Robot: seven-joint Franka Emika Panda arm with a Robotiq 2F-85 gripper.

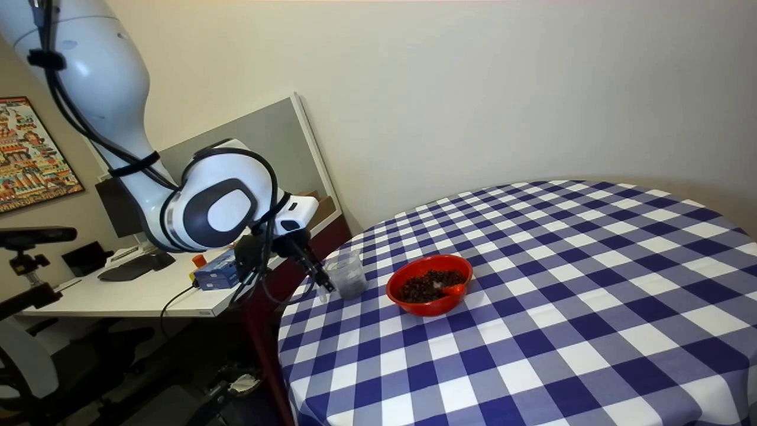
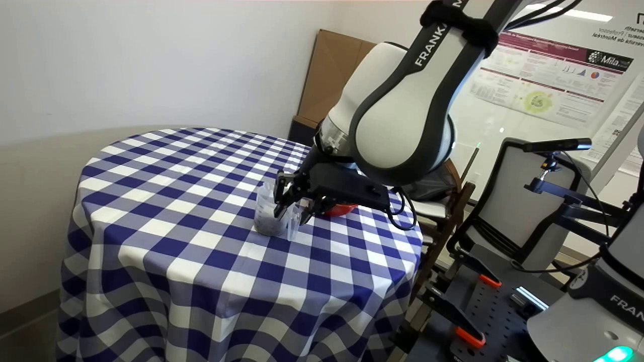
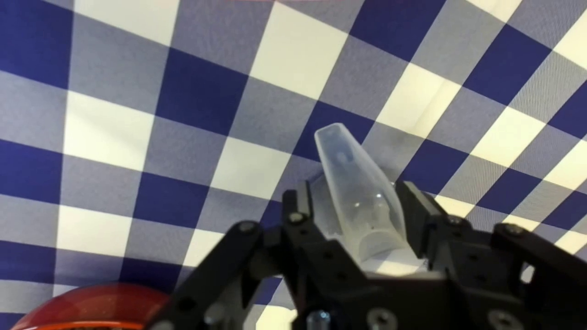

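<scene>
A clear plastic jug [image 1: 349, 277] stands on the checkered tablecloth, its handle pointing away from the red bowl [image 1: 427, 304]. In exterior view 2 the jug [image 2: 265, 216] is partly covered by my gripper [image 2: 294, 211], which reaches down over the handle side. Looking from the wrist, I see the translucent handle [image 3: 357, 198] between the spread fingers of my gripper. There is a gap by the left finger [image 3: 297, 211]; the right finger [image 3: 418, 211] is close to the handle, and contact cannot be made out. The jug's lower body is mostly hidden behind the handle and fingers.
Dark brown bits [image 1: 422, 287] and a red scoop-like piece [image 1: 455, 290] lie in the bowl. Most of the tablecloth [image 1: 568, 284] is bare. A white desk [image 1: 135, 291] with a blue box [image 1: 218, 271] stands beyond the table's left edge.
</scene>
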